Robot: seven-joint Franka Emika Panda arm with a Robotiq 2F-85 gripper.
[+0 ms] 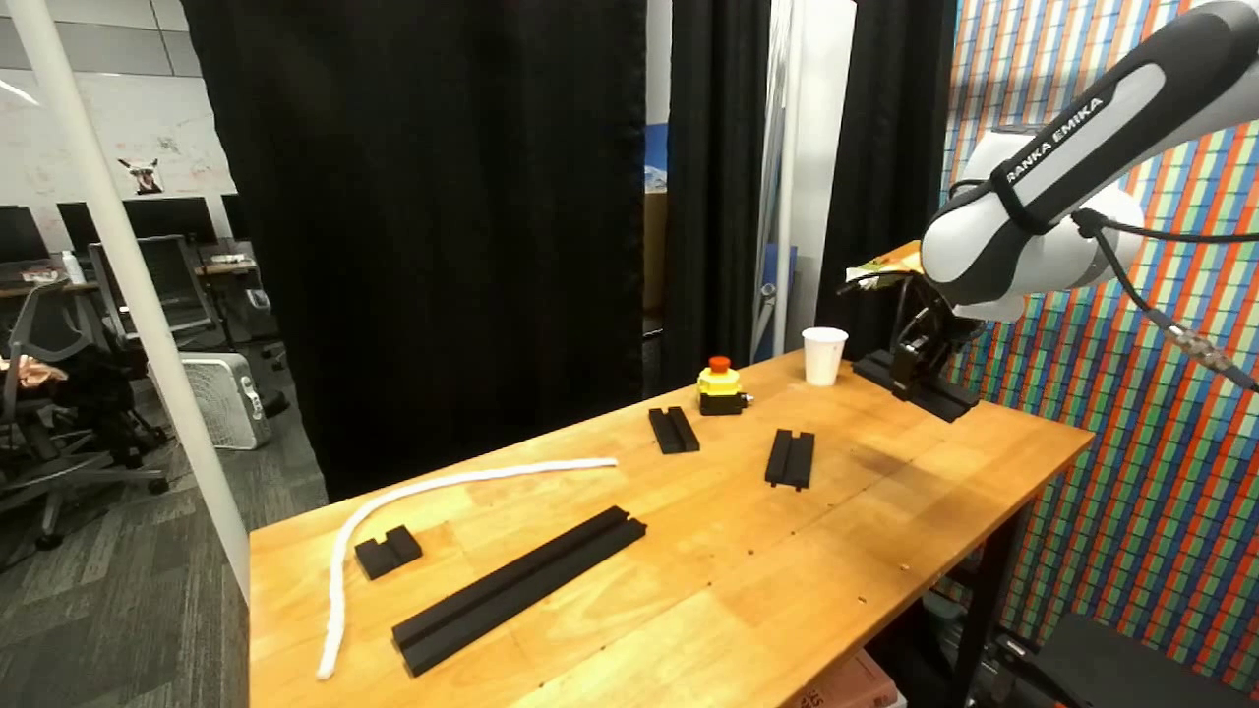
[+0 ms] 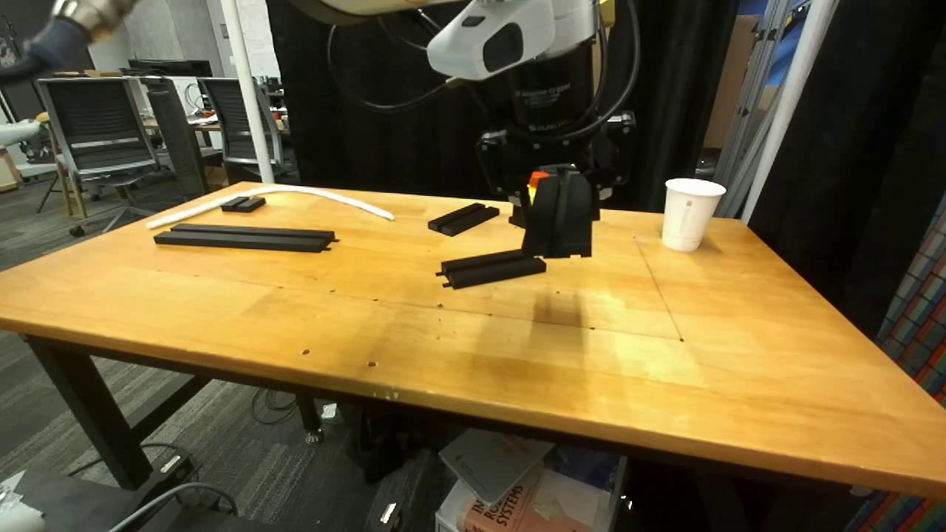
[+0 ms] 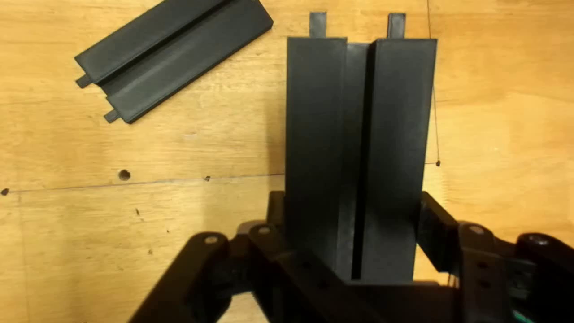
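Observation:
My gripper is shut across the width of a black grooved channel piece (image 3: 315, 124), one finger against each long side. Two small tabs stick out from the piece's far end in the wrist view. Exterior view 2 shows the held piece (image 2: 559, 213) hanging above the table, its shadow on the wood below. In exterior view 1 the gripper (image 1: 915, 360) is over the table's far right part. A shorter tabbed channel piece (image 3: 172, 59) lies on the wood, apart from the held one.
A long black channel (image 1: 519, 590), a small black block (image 1: 389, 551) and another short channel (image 1: 674, 430) lie on the table. A white cord (image 1: 472, 477) curves along the back left. The emergency stop button (image 1: 721, 387) and paper cup (image 1: 823, 356) stand at the back. The front right is clear.

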